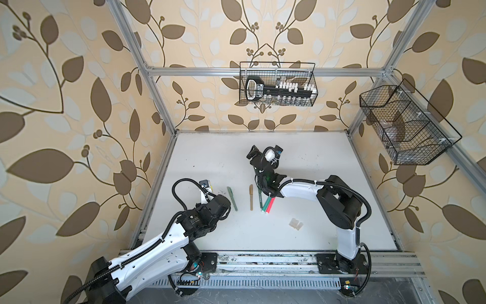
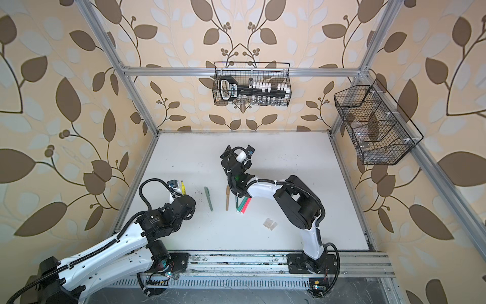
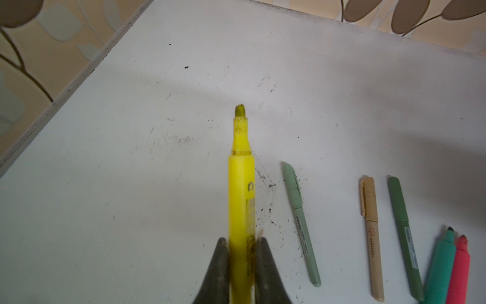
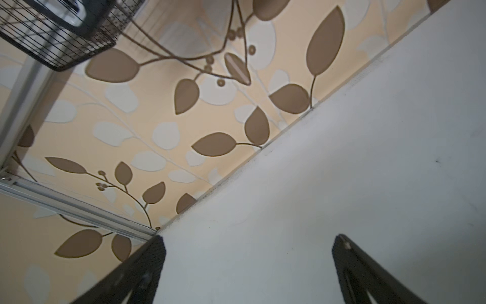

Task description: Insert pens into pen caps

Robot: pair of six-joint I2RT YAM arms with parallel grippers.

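Note:
My left gripper is shut on an uncapped yellow highlighter, tip pointing away, at the table's left in the top views. On the table lie a pale green pen, a tan pen, a dark green pen, and teal and red markers side by side with tips showing. My right gripper stands open above the table's middle, beyond those pens, with nothing between its fingers.
A small clear piece lies front right on the table. Wire baskets hang on the back and right walls. The back of the table is clear.

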